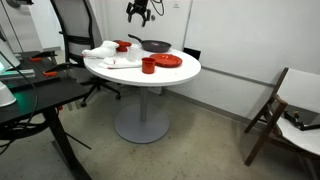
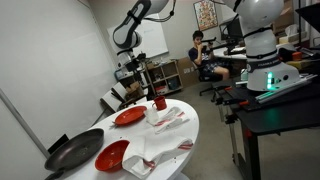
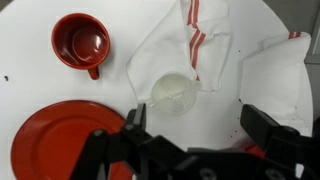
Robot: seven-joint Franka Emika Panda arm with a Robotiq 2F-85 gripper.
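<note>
My gripper (image 1: 140,19) hangs high above the back of the white round table, its fingers pointing down. In the wrist view the gripper is open, its two dark fingers wide apart. A small clear round piece (image 3: 174,94) lies below the gap, and nothing is held. A red mug (image 3: 80,42) stands upright to the upper left, near a red plate (image 3: 48,150). White cloths with red stripes (image 3: 160,52) lie spread beyond the clear piece. A red bowl (image 2: 112,156) is mostly hidden in the wrist view behind the right finger.
A black pan (image 1: 156,45) sits at the table's back. A second crumpled cloth (image 3: 277,85) lies to the right in the wrist view. A black-topped bench (image 1: 40,98) stands left of the table; a wooden-framed chair (image 1: 290,120) is at far right.
</note>
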